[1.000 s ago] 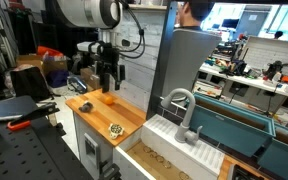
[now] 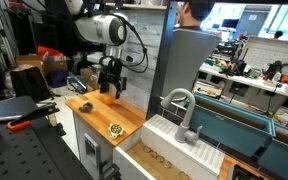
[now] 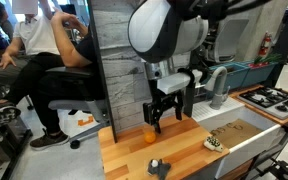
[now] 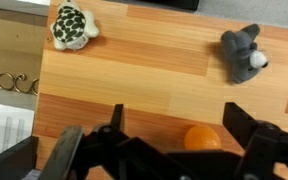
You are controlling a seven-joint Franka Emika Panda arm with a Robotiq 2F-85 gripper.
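My gripper hangs open above the wooden counter (image 4: 154, 65), its dark fingers spread wide at the bottom of the wrist view. Close to the right finger, low in that view, is a round orange object (image 4: 201, 137); its lower part is hidden behind the gripper. Exterior view 2 shows the same orange object (image 3: 150, 133) resting on the wood beneath the gripper (image 3: 167, 118). A grey plush (image 4: 244, 52) with a pale nose lies at the upper right of the wrist view. At the upper left sits a spotted turtle-like plush (image 4: 74, 26).
A white sink with a curved faucet (image 2: 189, 120) adjoins the counter. The sink's open basin (image 2: 164, 168) is at the front. Behind the counter rises a grey panel wall (image 3: 129, 75). The wood between the plush toys is clear.
Over the last second my arm has come down toward the counter near the orange object. The toys and the orange object have stayed where they were.
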